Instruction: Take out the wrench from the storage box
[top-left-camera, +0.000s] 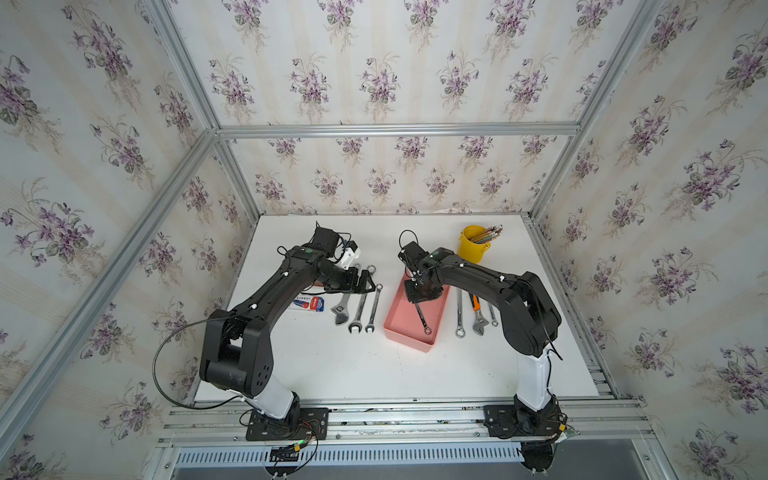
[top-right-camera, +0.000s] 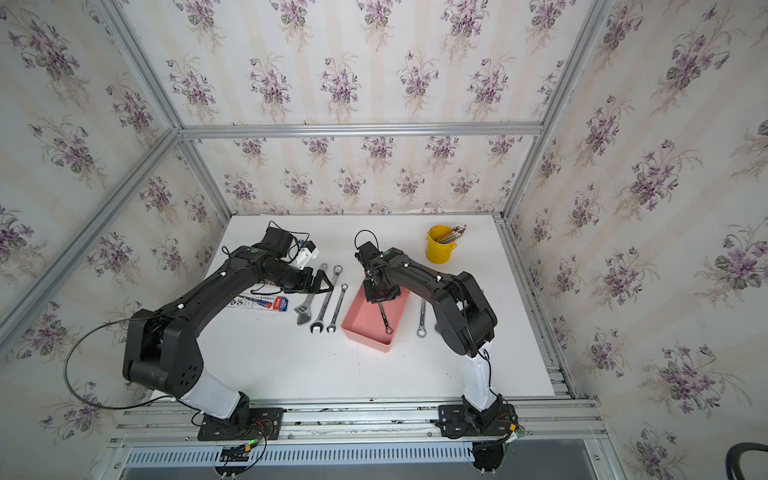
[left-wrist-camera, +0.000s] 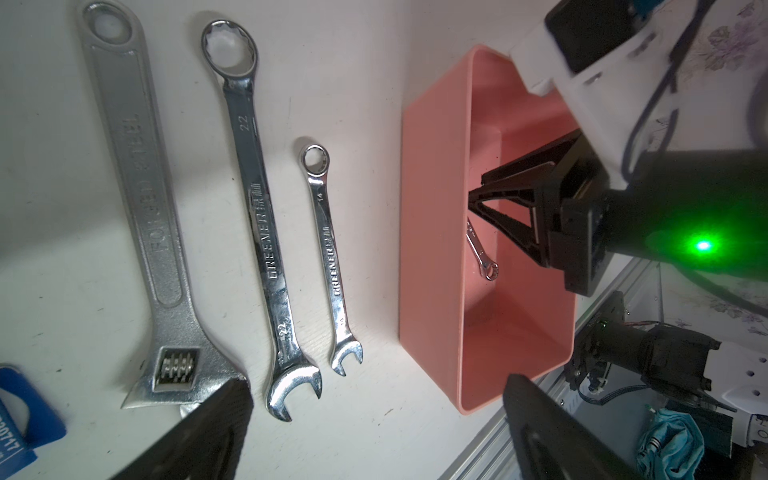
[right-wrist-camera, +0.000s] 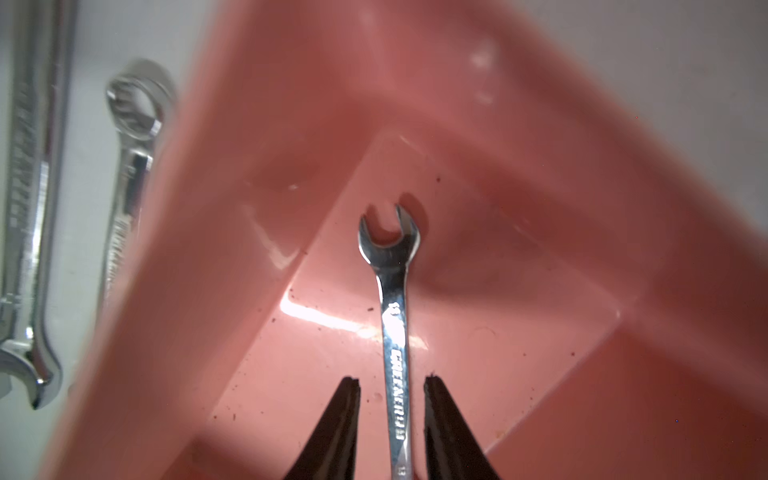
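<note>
A slim chrome open-and-ring wrench (right-wrist-camera: 391, 312) lies on the floor of the pink storage box (top-left-camera: 409, 342); its ring end (top-left-camera: 428, 329) points toward the box's front in the top left view. My right gripper is open over the box. In its wrist view one finger (right-wrist-camera: 340, 416) shows on each side of the wrench's handle, with gaps between; height above it cannot be told. Left of the box, my left gripper stands wide open over the table, its blurred fingers (left-wrist-camera: 212, 428) holding nothing.
Left of the box lie an adjustable wrench (left-wrist-camera: 148, 200), a large wrench (left-wrist-camera: 260, 208) and a smaller wrench (left-wrist-camera: 326, 248). Right of it are a wrench (top-left-camera: 460, 316) and an orange-handled tool (top-left-camera: 477, 308). A yellow bucket (top-left-camera: 470, 250) stands behind. The front table is clear.
</note>
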